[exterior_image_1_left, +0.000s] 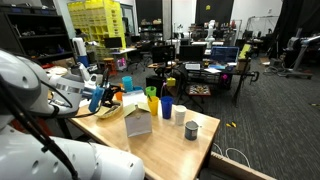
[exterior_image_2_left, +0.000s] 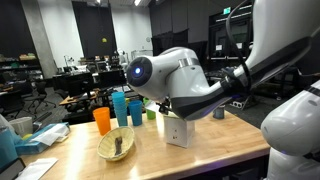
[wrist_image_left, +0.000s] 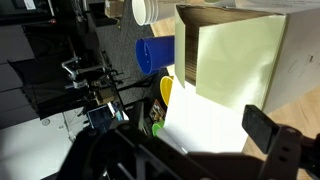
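Note:
My gripper stands open in the wrist view, with dark fingers (wrist_image_left: 268, 132) at either side and a wide gap between them. Beyond the gap is a white box (wrist_image_left: 238, 62) with raised flaps; I cannot tell whether any finger touches it. In exterior view 1 this box (exterior_image_1_left: 138, 123) stands on the wooden table, its top open. The arm comes in from the left there, with the gripper (exterior_image_1_left: 112, 88) small and dark. Exterior view 2 has the box (exterior_image_2_left: 180, 133) just beyond the arm, which hides part of the gripper.
Behind the box are a yellow cup (exterior_image_1_left: 153, 104), a blue cup (exterior_image_1_left: 166, 105), a white cup (exterior_image_1_left: 179, 115) and a grey metal can (exterior_image_1_left: 191, 130). A wicker basket (exterior_image_2_left: 117, 143) and an orange cup (exterior_image_2_left: 102, 120) stand to one side. The table's front right is clear.

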